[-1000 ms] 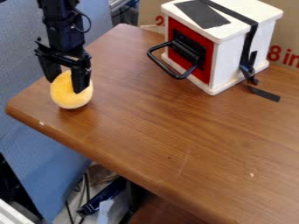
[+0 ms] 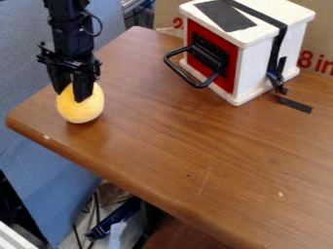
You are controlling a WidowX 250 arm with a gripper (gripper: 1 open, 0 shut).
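A pale yellow ball (image 2: 81, 109) rests near the left edge of the wooden table. The black gripper (image 2: 81, 89) hangs straight down over it, its fingers against the top of the ball; whether they are closed on it is unclear.
A white box (image 2: 248, 27) with a red front (image 2: 209, 57), a black handle and black straps stands at the back right, a cardboard box behind it. The middle and front of the table are bare. Blue padding (image 2: 46, 175) lies beyond the left edge.
The gripper has shifted very slightly and sits a touch higher on the ball. The ball stays in the same place.
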